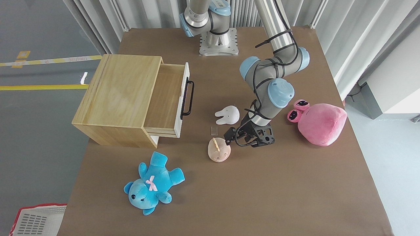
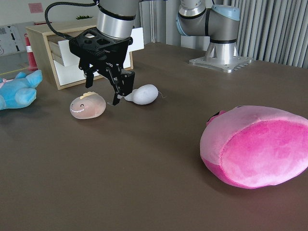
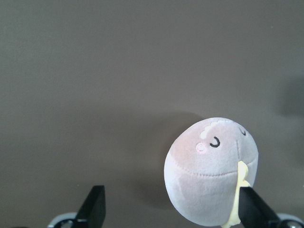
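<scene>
My gripper [image 1: 248, 137] hangs above the table just right of a pale pink round plush [image 1: 218, 153] with a cream ridge. In the wrist view that plush [image 3: 204, 175] lies below the fingertips, by the right finger, and the space between the fingers is empty; the gripper is open. A white bunny toy [image 1: 228, 115] lies just behind the pink plush. A wooden cabinet [image 1: 114, 90] has its drawer [image 1: 163, 98] pulled out, empty, with a black handle.
A blue teddy [image 1: 157, 185] lies at the front left. A large pink plush [image 1: 323, 124] lies at the right. My own arm [image 1: 216, 35] stands at the back. The front right of the table [image 1: 307, 196] is clear.
</scene>
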